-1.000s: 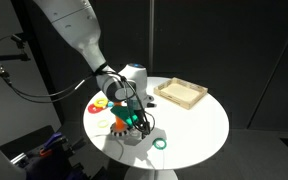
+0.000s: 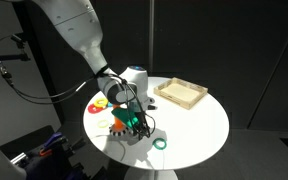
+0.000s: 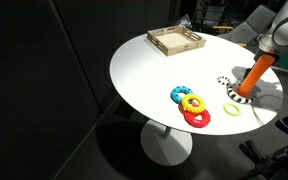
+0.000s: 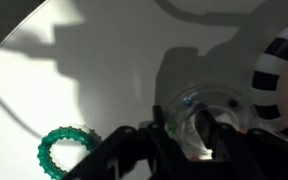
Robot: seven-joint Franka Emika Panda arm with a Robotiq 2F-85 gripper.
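In the wrist view my gripper shows its two dark fingertips with a gap between them. Around and beneath them is a round, pale, see-through shape [image 4: 224,100] on the white table, with dark and reddish patches in it; whether any of it touches the fingers cannot be told. An orange cone [image 3: 254,76] stands on a black-and-white striped base [image 3: 242,99] near the arm. That striped edge [image 4: 268,78] curves close by on the right of the wrist view. A green ring [image 4: 66,150] lies apart from the gripper; it also shows in exterior view 1 [image 2: 160,143].
Blue [image 3: 181,94], yellow [image 3: 193,104] and red [image 3: 196,119] rings lie together near the table edge, with a pale yellow ring [image 3: 232,109] beside them. A shallow wooden tray [image 2: 182,95] sits toward the back. Much of the white table [image 3: 139,85] is bare.
The arm and gripper stay in almost the same place over the table. The cone, the rings and the tray have not visibly moved.
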